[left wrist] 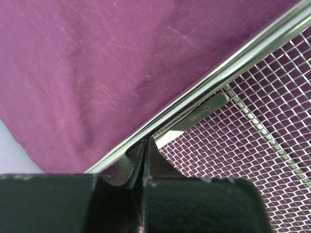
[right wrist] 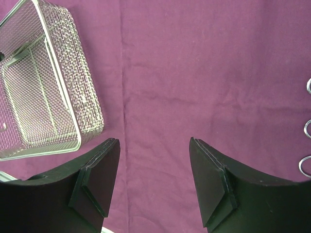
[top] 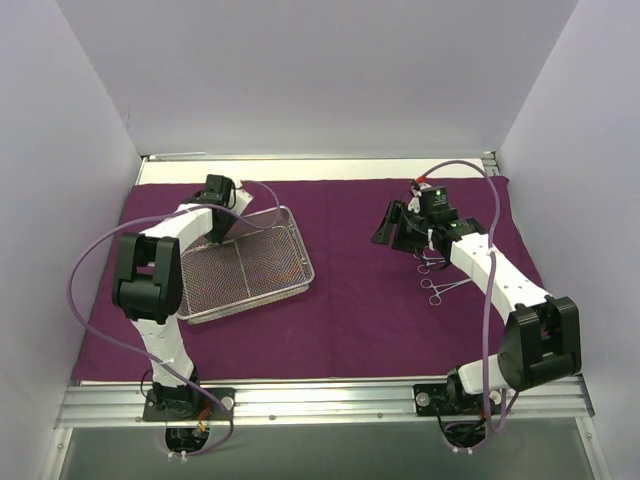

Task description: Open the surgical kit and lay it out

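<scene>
The wire mesh tray (top: 245, 272) sits on the left half of the purple cloth. Along its far inner wall lies a flat metal instrument (left wrist: 203, 110) with a dark grey, lettered end; the rest of it runs out of sight behind my left gripper. That gripper is shut, its tips at the tray's rim beside the instrument's bright part. Nothing clearly shows between the fingers. My right gripper stands open and empty above bare cloth. Ring-handled instruments (top: 437, 290) lie on the cloth at the right, partly under the right arm.
Between tray and right arm, the purple cloth (top: 345, 310) is free. Grey walls (top: 60, 150) close in the sides and back. A purple cable (top: 85, 250) loops over the left arm and tray.
</scene>
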